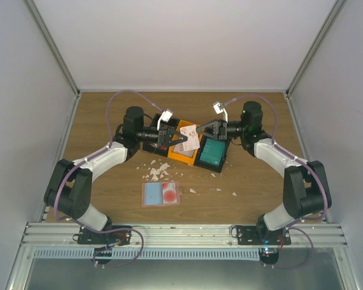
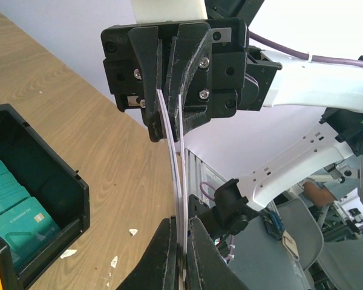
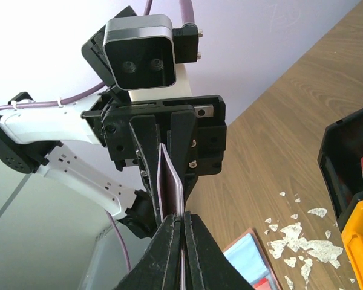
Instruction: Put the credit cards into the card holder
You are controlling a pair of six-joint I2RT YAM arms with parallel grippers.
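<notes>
A pair of thin pale cards (image 1: 190, 144) with pinkish print hangs above the trays, spanning the space between my two grippers. My left gripper is shut on one end of them. At the other end, my right gripper is shut on the card edges too. In both wrist views the two card edges bow apart between the grippers, leaving a narrow gap. Whether each gripper grips one or both cards is hard to tell. The card holder (image 1: 173, 203), flat with a blue side and a red-patterned side, lies open at the table's front left.
Below the grippers stands a row of trays: an orange tray (image 1: 193, 155) between two black ones. Green cards (image 2: 24, 225) fill the right black tray (image 2: 77, 202). White scraps (image 3: 319, 251) are scattered near the card holder. Bare wood (image 1: 248, 190) is free at the front right.
</notes>
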